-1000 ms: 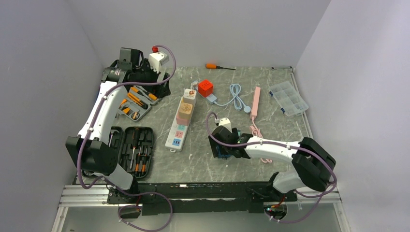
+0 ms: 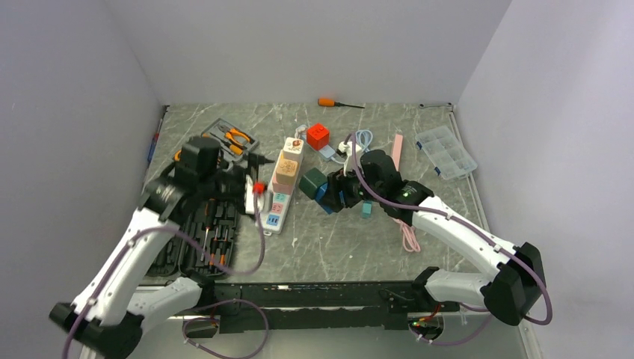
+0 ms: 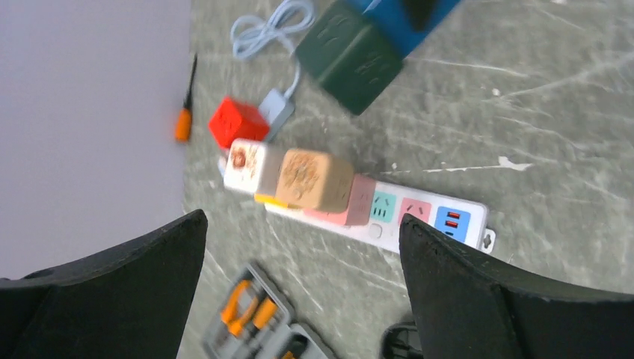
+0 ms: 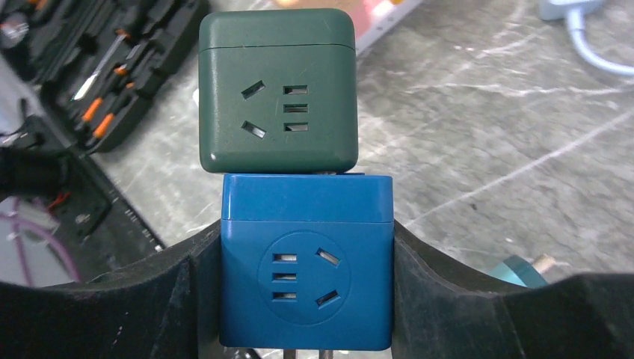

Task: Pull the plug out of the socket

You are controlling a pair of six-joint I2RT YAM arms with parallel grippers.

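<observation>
My right gripper is shut on a blue cube plug (image 4: 306,209), which has socket slots; a green cube plug (image 4: 277,105) is joined beyond it, both raised over the table right of the white power strip (image 2: 273,221). My left gripper is open, blurred in the top view, above the strip's left side with empty fingers. Stacked along the strip are a white cube (image 3: 247,168), a tan cube (image 3: 314,179) and a pink one (image 3: 359,194).
Tool cases (image 2: 224,239) lie at the left. A red cube (image 2: 318,136), coiled blue cable, screwdriver (image 2: 336,103) and clear organizer (image 2: 445,149) lie toward the back and right. The front middle table is clear.
My right gripper has risen and moved back with the blue and green plugs. The left arm has swung forward and down from the back left.
</observation>
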